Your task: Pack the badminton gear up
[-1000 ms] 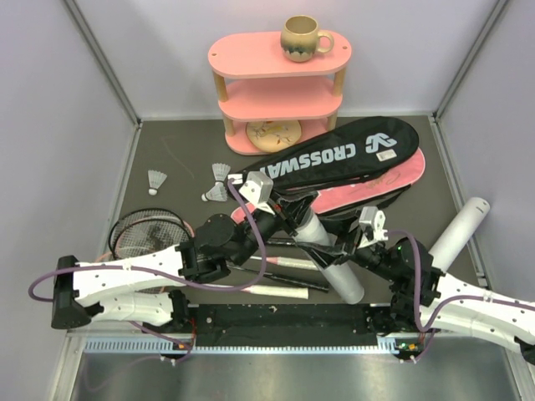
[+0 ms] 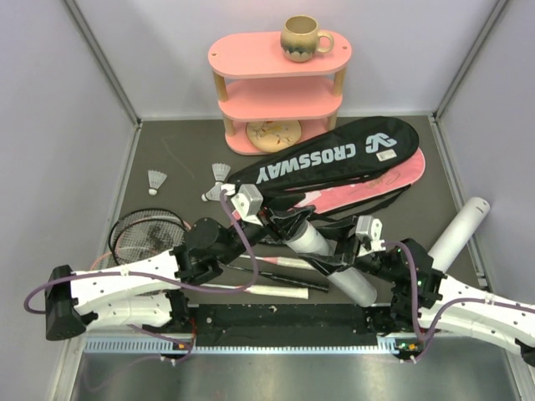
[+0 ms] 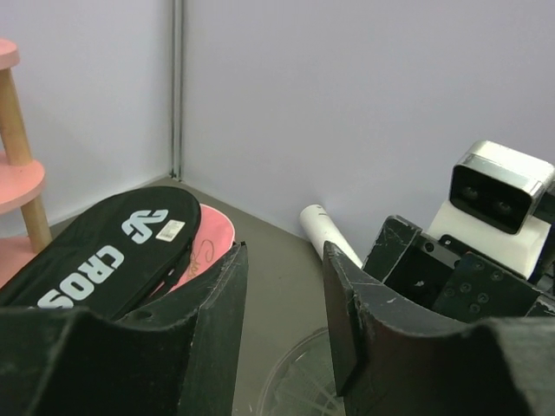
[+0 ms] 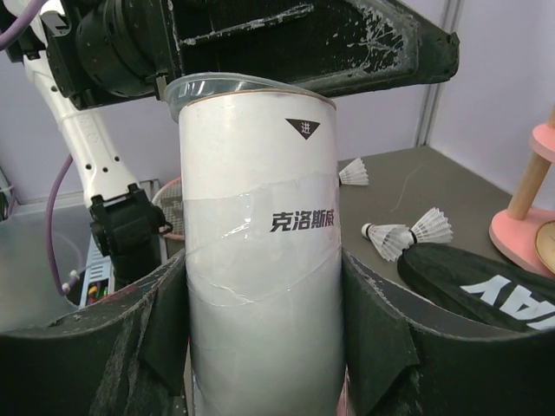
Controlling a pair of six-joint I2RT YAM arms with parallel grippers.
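Observation:
A white shuttlecock tube (image 2: 358, 288) is held aslant above the table, with my right gripper (image 2: 324, 246) shut around it. On its upper end sits a clear lid (image 4: 201, 85), slightly askew. My left gripper is at that end, fingers apart, with the lid's round face (image 3: 299, 381) showing beyond the gap; one finger (image 4: 381, 43) crosses just above the lid. A black CROSSWAY bag (image 2: 334, 159) lies over a pink bag (image 2: 408, 174). Rackets (image 2: 149, 236) lie at the left, partly hidden by my left arm. Shuttlecocks (image 2: 156, 181) rest nearby.
At the right wall lies another white tube (image 2: 460, 234). A pink shelf (image 2: 280, 98) stands at the back, with a mug (image 2: 299, 40) on top and a round plate (image 2: 273, 134) below. Racket handles (image 2: 267, 291) cross the front middle. Bare floor shows around the shuttlecocks.
The tube's lower end has shifted a little right with my right gripper. My left gripper has moved slightly left and down at the upper end.

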